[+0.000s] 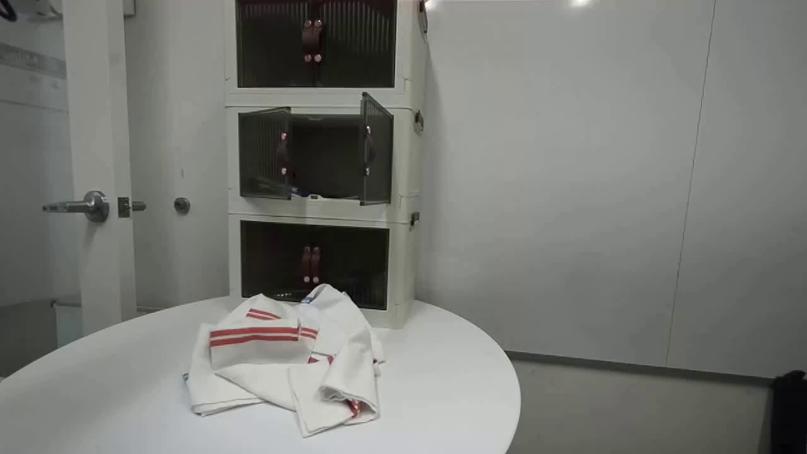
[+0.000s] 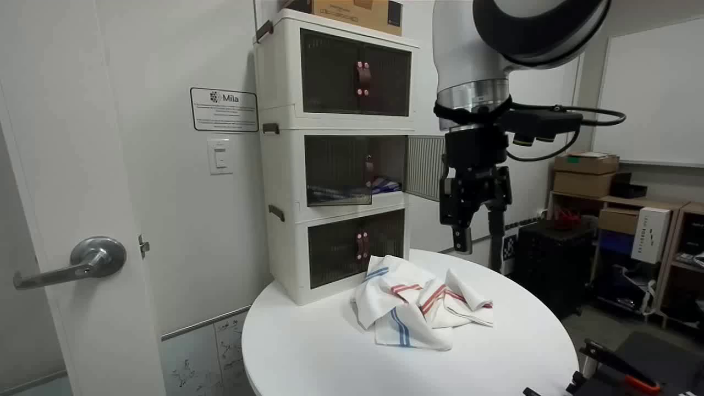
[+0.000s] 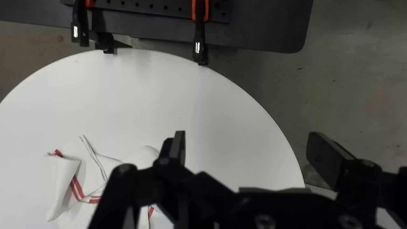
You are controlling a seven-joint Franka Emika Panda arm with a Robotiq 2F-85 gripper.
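Note:
White cloth with red and blue stripes (image 1: pixel 261 386) lies in a crumpled heap on the round white table (image 1: pixel 446 378), in front of the cabinet. In exterior view 2 the same cloth (image 2: pixel 412 330) shows its blue-striped corner toward the camera; whether it is one piece or more I cannot tell. My gripper (image 2: pixel 478 247) hangs pointing down, well above the table and to the right of the cloth. Seen from the wrist, the gripper is wide open, only tabletop and floor visible between its fingers. Its left finger hides part of the cloth.
A three-tier cabinet (image 2: pixel 287 171) stands at the table's back edge. Its middle doors (image 1: pixel 376 151) are open, with some bluish cloth (image 2: pixel 386 185) inside; the upper and lower doors are closed. Black clamps (image 3: pixel 200 45) grip a dark board at the table's edge. The near tabletop is bare.

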